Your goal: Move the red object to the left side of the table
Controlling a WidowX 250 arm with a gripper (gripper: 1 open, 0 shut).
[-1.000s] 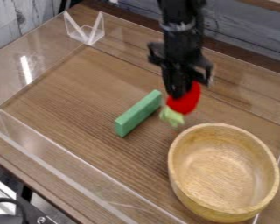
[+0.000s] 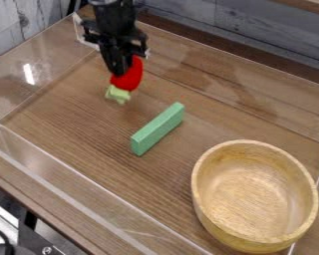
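Observation:
The red object (image 2: 127, 77) hangs below the dark arm in the upper left-centre of the camera view, with a pale green end (image 2: 117, 96) at its lower side. My gripper (image 2: 120, 66) is shut on it, its fingers partly hidden by the arm and the object. Whether the green end touches the wooden table (image 2: 69, 120) cannot be made out.
A green block (image 2: 157, 129) lies at an angle on the table, to the right of and nearer than the held object. At the front right stands a round yellow bowl (image 2: 255, 194). The table's left part is clear.
The arm has swept from right to left and farther back, carrying the red object past the green block. The green block and the bowl have stayed in place.

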